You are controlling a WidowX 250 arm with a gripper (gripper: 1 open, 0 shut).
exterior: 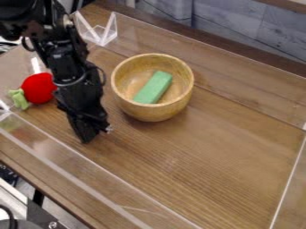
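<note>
My gripper [86, 131] is low over the table [203, 170] at centre left, dark and pointing down, its tip appearing shut with nothing visible between its fingers. To its right is a wooden bowl [129, 102] with a green block [155, 86] inside. To its left lies a red tomato-like object [38, 89] with a green piece [18, 98] beside it.
A clear plastic item [100, 27] lies at the back left, and another pale one [5, 109] at the left edge. The right and front of the table are clear.
</note>
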